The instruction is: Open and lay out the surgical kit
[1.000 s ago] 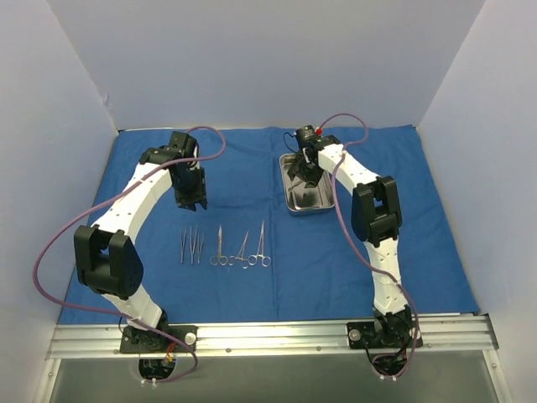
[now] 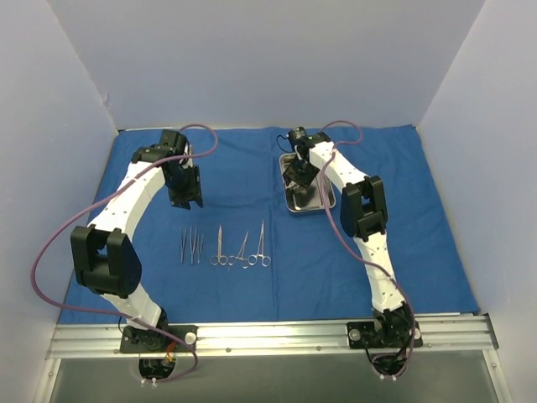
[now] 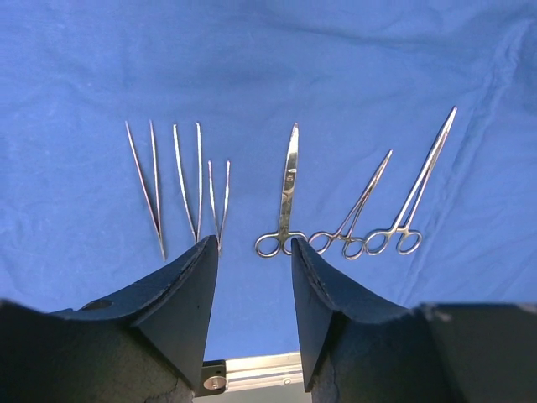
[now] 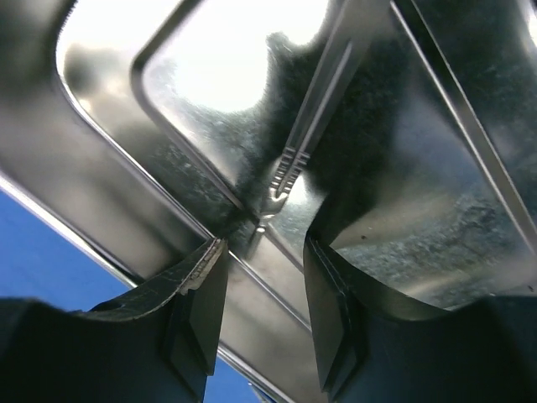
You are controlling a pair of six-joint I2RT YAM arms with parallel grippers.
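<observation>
The steel tray (image 2: 309, 210) sits right of centre on the blue cloth. My right gripper is low over it, part open. Between its fingertips, in the right wrist view, lies the end of a slim metal instrument with a ridged part (image 4: 288, 168); neither finger seems to press on it. A long ridge (image 4: 461, 105) lies farther right in the tray's floor. My left gripper hangs open and empty above the cloth. Below it lie several tweezers (image 3: 201, 180), straight scissors (image 3: 287, 189) and two ring-handled clamps, one shorter (image 3: 361, 206), one longer (image 3: 419, 189).
The laid-out instruments form a row at the front left of the cloth (image 2: 243, 294). Bare cloth surrounds the tray on its front and right sides. The tray wall (image 4: 92, 243) runs close by my right fingers. Grey walls (image 2: 268, 59) bound the table.
My right gripper has shifted left over the tray, with its arm leaning that way too. My left gripper has moved slightly left. The laid-out instruments have stayed put.
</observation>
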